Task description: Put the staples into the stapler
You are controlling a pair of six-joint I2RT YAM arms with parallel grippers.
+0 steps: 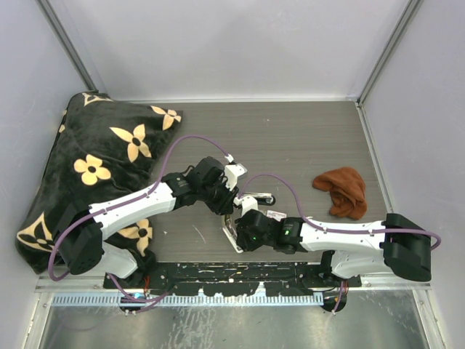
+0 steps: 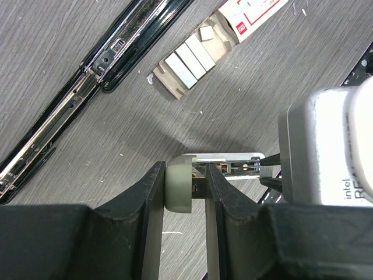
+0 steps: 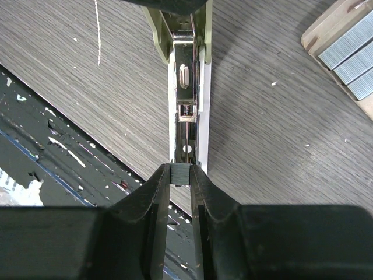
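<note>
In the left wrist view, my left gripper is shut on the pale green upper part (image 2: 177, 189) of a stapler. Its metal rail (image 2: 240, 167) lies exposed above a white base (image 3: 204, 125). From the right wrist view, my right gripper is shut on a short grey staple strip (image 3: 180, 175), held at the near end of that rail. Whether the strip touches the rail or sits inside it, I cannot tell. Both grippers crowd the stapler in the top view, hiding most of it.
A second, black stapler (image 2: 108, 61) lies opened out nearby. Beside it is an open cardboard box (image 2: 175, 88) with several staple strips. A brown cloth (image 1: 343, 192) rests at the right and a dark flowered blanket (image 1: 98, 138) at the left. The back of the table is clear.
</note>
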